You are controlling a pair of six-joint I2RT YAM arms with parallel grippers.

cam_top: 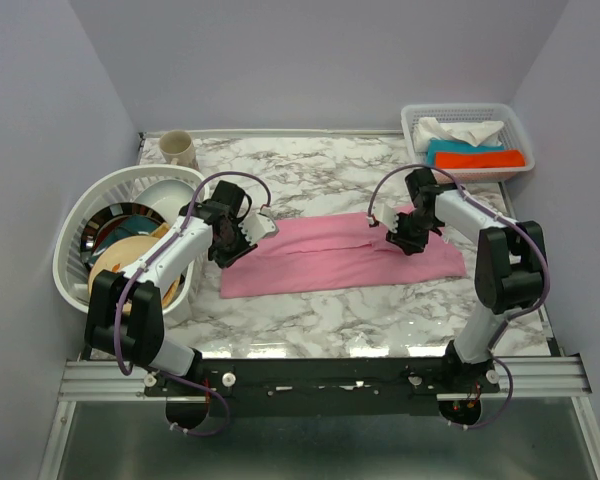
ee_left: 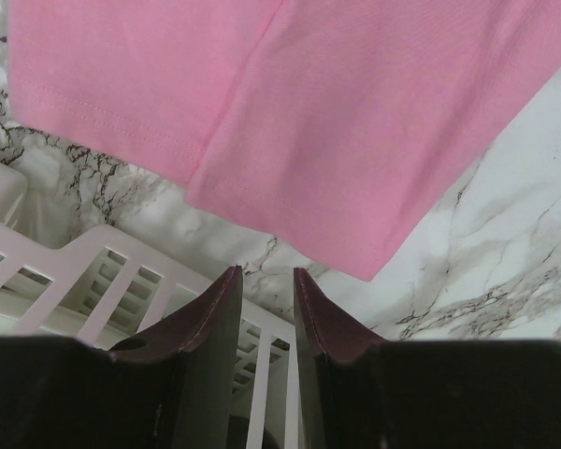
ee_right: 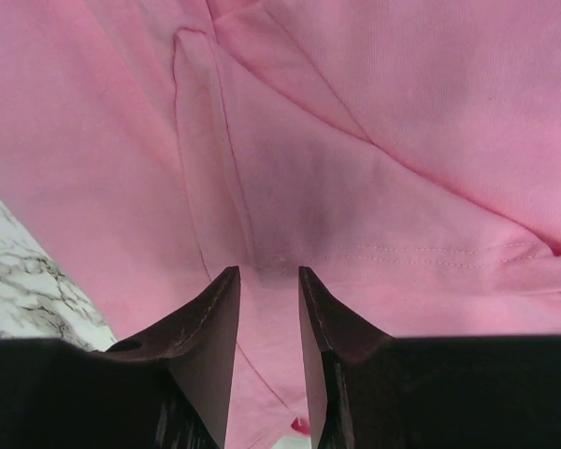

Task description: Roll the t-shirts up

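Observation:
A pink t-shirt (cam_top: 325,270) lies folded lengthwise into a long strip across the middle of the table, with a fold line running along it. Over its right part hangs my right gripper (cam_top: 408,246), open and empty; the right wrist view shows a sleeve hem and folded layers (ee_right: 355,206) just below the fingers. My left gripper (cam_top: 226,260) stands open at the shirt's left end. In the left wrist view the shirt's end (ee_left: 280,168) lies flat beyond the left fingertips, apart from them.
At the left a white basket (cam_top: 70,240) holds plates and dishes, its rim close under my left gripper. A beige mug (cam_top: 179,148) stands behind it. The basket (cam_top: 410,135) at the back right holds white, blue and orange cloths. Bare marble (cam_top: 320,330) lies in front of the shirt.

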